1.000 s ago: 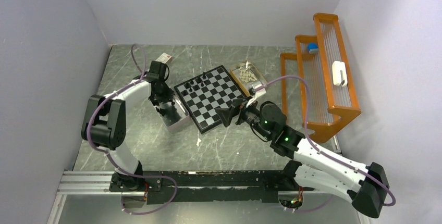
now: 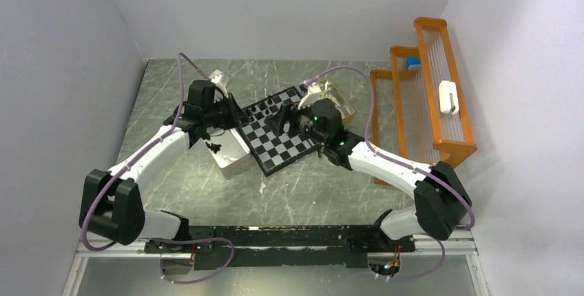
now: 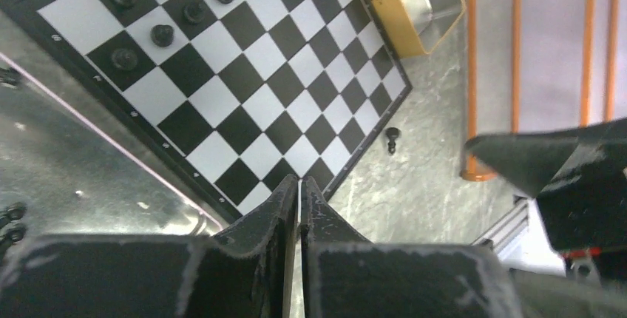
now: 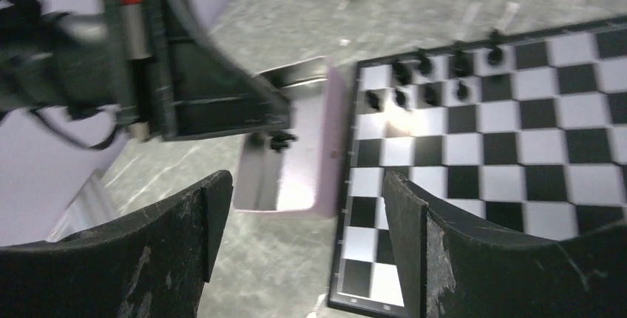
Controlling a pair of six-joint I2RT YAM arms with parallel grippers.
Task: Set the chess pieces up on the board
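The black-and-white chessboard [image 3: 288,81] has several dark pieces [image 3: 194,13] standing in two rows at one side. My left gripper [image 2: 245,121] is over the board's left edge. Its fingers are together in the left wrist view, and whatever may be between them is hidden. Above the middle of the board, my right gripper has its fingers apart, with nothing between them. More dark pieces [image 2: 213,147] lie in the grey tray [image 2: 236,164] left of the board. One dark piece [image 3: 392,140] rests on the table just off the board's edge.
A yellowish box [image 2: 350,111] with light pieces stands beside the board's right side, partly behind the right arm. The orange wooden shelf [image 2: 451,148] stands farther right. In front of the board the table [image 2: 289,203] is mostly clear.
My left gripper has moved right from above the tray to the board's left edge. The right gripper has moved left and away from the table's front, over the board.
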